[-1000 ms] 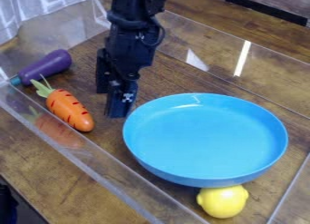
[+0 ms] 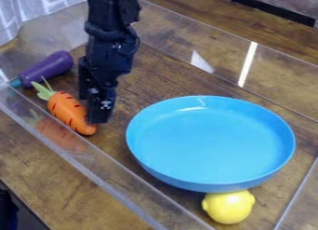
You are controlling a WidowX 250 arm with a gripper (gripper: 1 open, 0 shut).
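An orange toy carrot point(image 2: 70, 112) with green leaves lies on the wooden board at the left. My black gripper point(image 2: 95, 99) hangs open just right of the carrot's upper part, low over it, with nothing seen between its fingers. A purple eggplant point(image 2: 44, 68) lies behind the carrot at the upper left. A large light blue plate point(image 2: 211, 141) fills the right middle, and a yellow lemon point(image 2: 229, 207) sits at its front edge.
Clear plastic walls run along the left and front of the work area. The board behind the plate is bare.
My gripper has moved leftward, from near the plate toward the carrot. The objects lie where they were.
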